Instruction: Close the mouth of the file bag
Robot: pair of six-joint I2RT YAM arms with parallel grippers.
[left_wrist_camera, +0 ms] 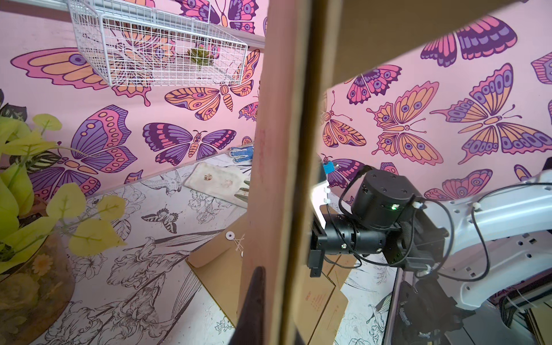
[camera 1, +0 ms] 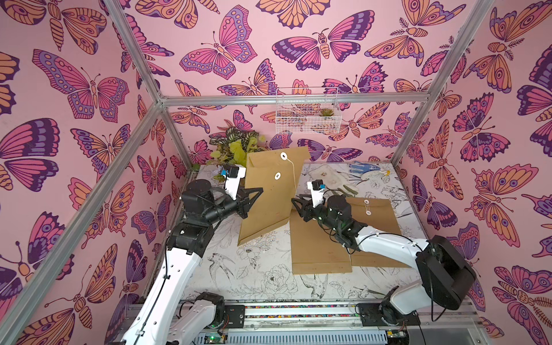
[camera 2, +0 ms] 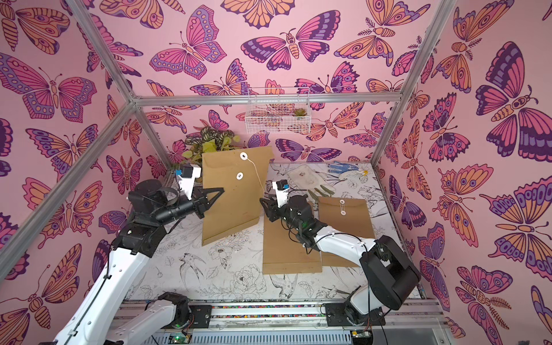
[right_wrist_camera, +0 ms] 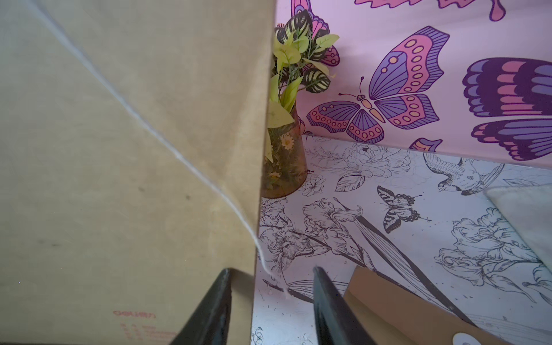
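Note:
A brown file bag (camera 1: 267, 201) stands upright, flap uppermost, with two white buttons and a hanging string (camera 1: 292, 169). My left gripper (camera 1: 253, 198) is shut on the bag at its left part; in the left wrist view the bag's edge (left_wrist_camera: 276, 143) fills the middle. My right gripper is part open beside the bag's right edge, low on it, with the string's lower end (right_wrist_camera: 264, 258) hanging between or just in front of its fingers.
Two more file bags (camera 2: 345, 235) lie flat at centre-right. A plant (camera 2: 210, 141) stands behind the bag, cloth and gloves (camera 2: 310, 178) at the back right. A wire basket (camera 2: 277, 118) hangs on the back wall. The front table is clear.

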